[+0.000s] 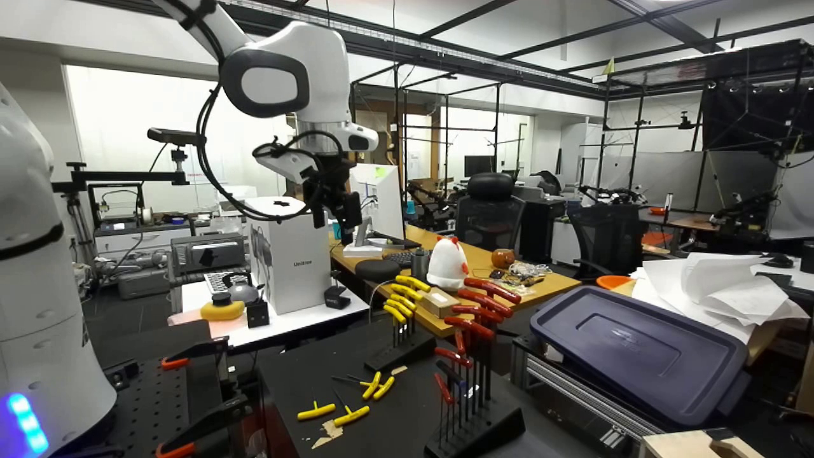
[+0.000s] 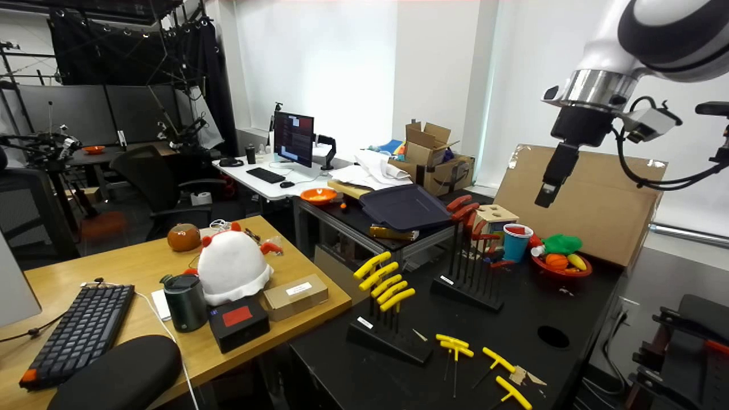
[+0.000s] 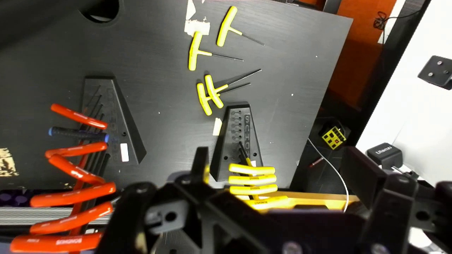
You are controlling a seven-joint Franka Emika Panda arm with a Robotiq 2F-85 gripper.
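Note:
My gripper is open and empty, its two fingers wide apart in the wrist view. In exterior view 1 the gripper [image 1: 339, 217] hangs well above the black table [image 1: 294, 370]. Several loose T-handle hex keys with yellow grips lie on the table, among them one yellow key [image 3: 227, 26] and an overlapping pair [image 3: 213, 91]. The black yellow-key stand [image 3: 238, 131] has empty holes at one end and several upright yellow keys [image 3: 253, 180] at the other. A second stand [image 2: 466, 290] carries red-handled keys [image 1: 488, 301] and one dark-handled key [image 3: 78, 134].
Beyond the black table is a wooden desk [image 2: 307, 318] with a white plush toy [image 2: 230, 267] and a small cardboard box [image 2: 295, 296]. A red bowl [image 2: 561, 269] of toys and a blue cup [image 2: 516, 242] stand past the red-key stand. A dark lid [image 1: 637, 347] lies alongside.

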